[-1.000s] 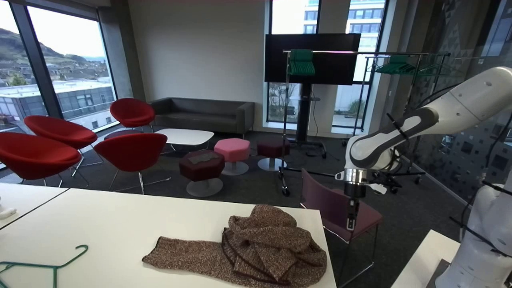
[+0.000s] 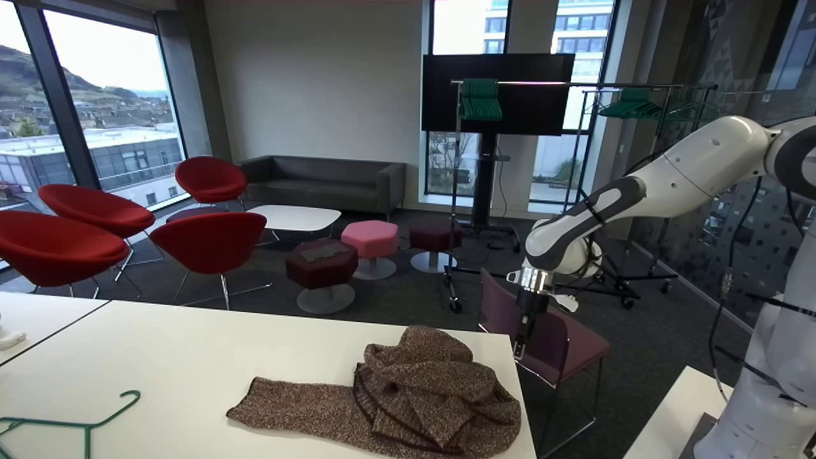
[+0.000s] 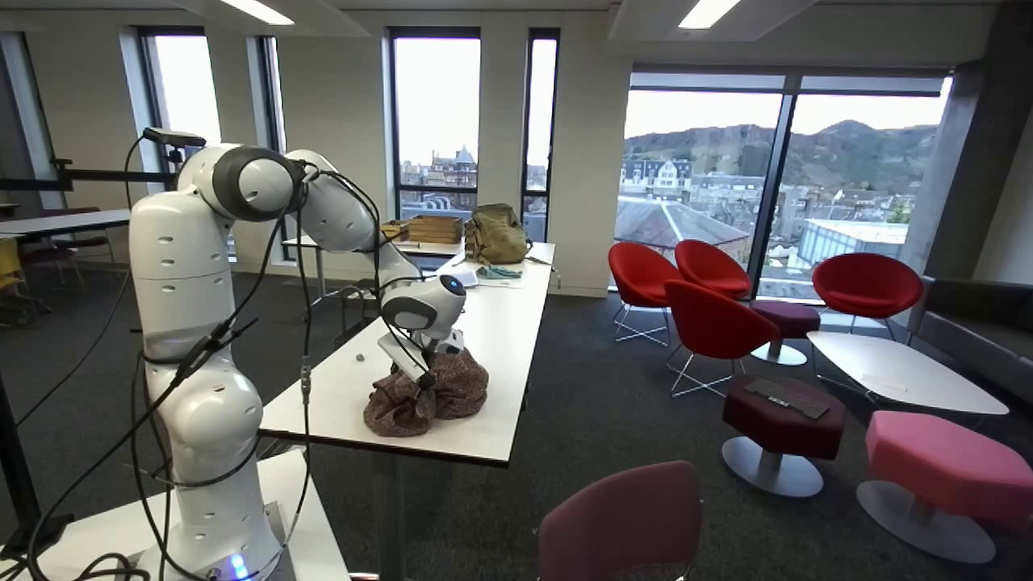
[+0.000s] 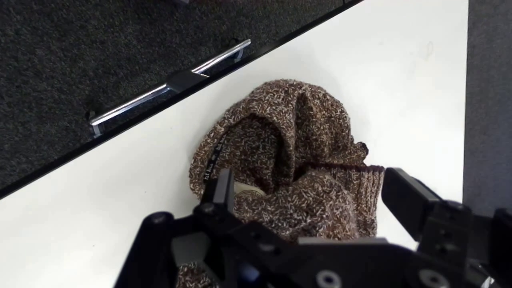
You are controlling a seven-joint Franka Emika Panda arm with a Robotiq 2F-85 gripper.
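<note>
A brown flecked knitted garment [image 2: 436,390] lies bunched on the white table, one sleeve [image 2: 294,405] stretched out to the left in exterior view 1. My gripper [image 2: 521,348] points down near the table's right edge there. From the wrist view, my open gripper has its fingers apart, and folds of the knit [image 4: 307,201] show between and beyond them. A ribbed dark-edged band [image 4: 367,192] lies close to the right finger [image 4: 408,197]. Exterior view 2 shows the gripper [image 3: 424,379] in line with the garment [image 3: 460,382]; contact cannot be told.
A green hanger [image 2: 88,424] lies on the table's left part. A purple chair [image 2: 566,344] stands just beyond the table's end. Bare white tabletop [image 2: 191,344] surrounds the garment on its left. Farther off is a rail with green hangers [image 2: 480,99].
My arm has swung left in exterior view 1, bringing the gripper closer to the table's edge and slightly tilted. The garment looks unmoved.
</note>
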